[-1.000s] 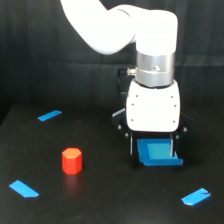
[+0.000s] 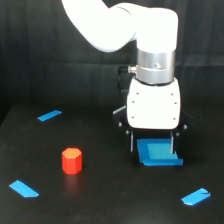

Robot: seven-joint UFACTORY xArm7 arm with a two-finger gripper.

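Note:
My gripper [image 2: 152, 146] hangs right of the middle, pointing down, its two thin fingers set wide apart. Behind and below them lies a square blue object [image 2: 160, 160], lighter blue in its upper part and partly hidden by the hand. Its right edge reaches past the right finger [image 2: 172, 145]; whether either finger touches it cannot be made out. Off to the left, a red six-sided block [image 2: 71, 161] stands on the black table, well clear of the gripper.
Flat blue strips lie on the table: one at the far left [image 2: 49, 115], one at the near left [image 2: 23, 188], one at the near right [image 2: 196, 197]. Bare black surface separates the red block from the blue square.
The hand sits very slightly higher than a second ago. The red block, blue square and strips have stayed where they were.

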